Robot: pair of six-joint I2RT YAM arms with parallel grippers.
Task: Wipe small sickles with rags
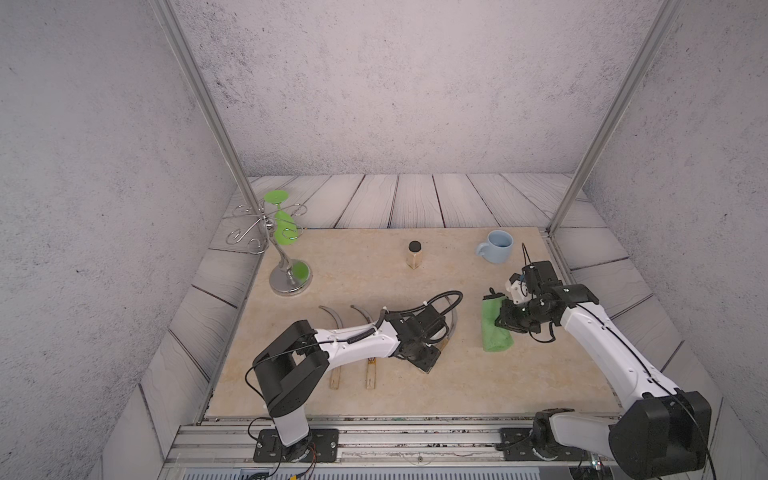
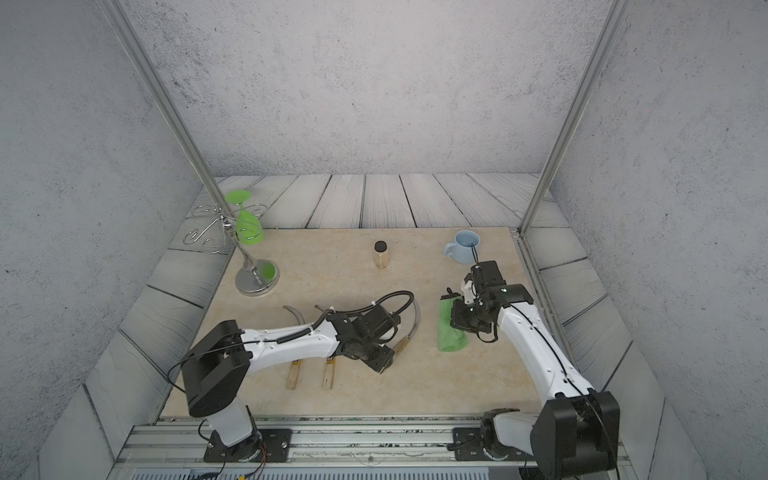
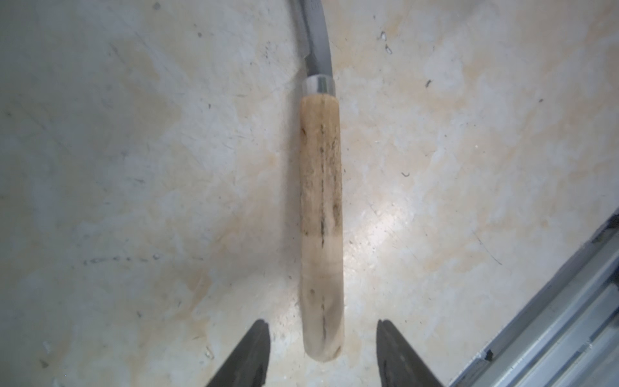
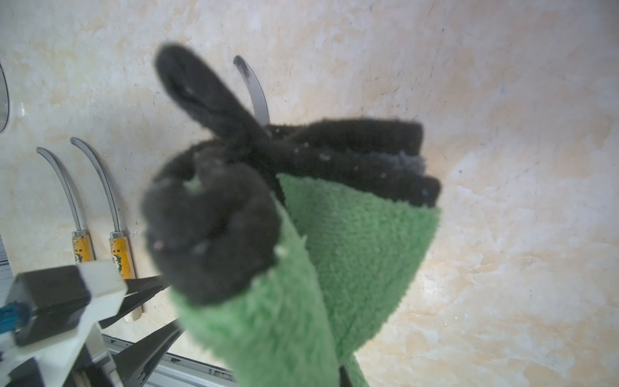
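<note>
A sickle with a pale wooden handle [image 3: 322, 213] lies on the table in the left wrist view, only the start of its blade [image 3: 316, 32] showing. My left gripper is open, one finger on either side of the handle's butt end, not touching it. In the top left view the left arm partly covers this sickle's handle [image 1: 443, 345]. Two more sickles lie to its left, with handles [image 1: 335, 376]. My right gripper [image 1: 505, 320] is shut on a green rag [image 4: 370, 258] with black edging, which hangs from it.
A blue mug [image 1: 499, 248] and a small black-capped bottle [image 1: 414, 256] stand at the back. A metal stand [image 1: 280, 272] with a green glass [image 1: 285, 228] is at the left rear. The front right tabletop is clear.
</note>
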